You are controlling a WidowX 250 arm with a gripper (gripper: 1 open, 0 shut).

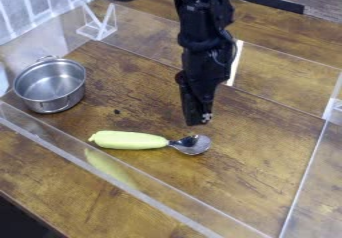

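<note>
My black gripper (201, 116) hangs over the wooden table, above and a little behind a metal spoon with a thick pale yellow-green handle (128, 140). The spoon's bowl (191, 144) points right, just below my fingertips in the view. My gripper looks shut, with nothing visible between its fingers. A steel pot (51, 86) sits at the left of the table.
Clear plastic walls (262, 68) border the work area at the back, right and front. A white object (234, 67) stands behind the arm. The wooden surface (261, 147) to the right of the spoon is bare.
</note>
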